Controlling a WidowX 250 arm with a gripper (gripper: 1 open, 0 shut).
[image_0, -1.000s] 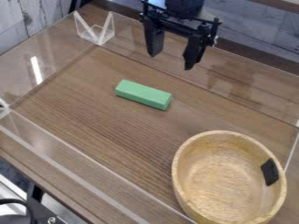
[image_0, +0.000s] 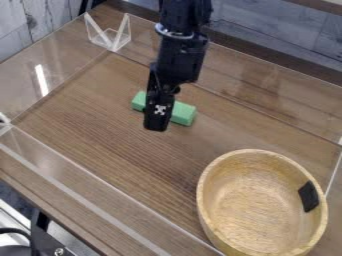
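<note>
My dark gripper (image_0: 158, 108) hangs open over the wooden table, just in front of and left of a green rectangular block (image_0: 177, 113). Its fingers overlap the block's left part in this view, so I cannot tell whether they touch it.
A large tan round container (image_0: 261, 244) with a dark patch on its rim fills the front right. A white wire-like object (image_0: 110, 30) stands at the back left. The left and middle of the table (image_0: 94, 150) are mostly clear.
My gripper has come forward and left from the back right, down to the left part of the green block.
</note>
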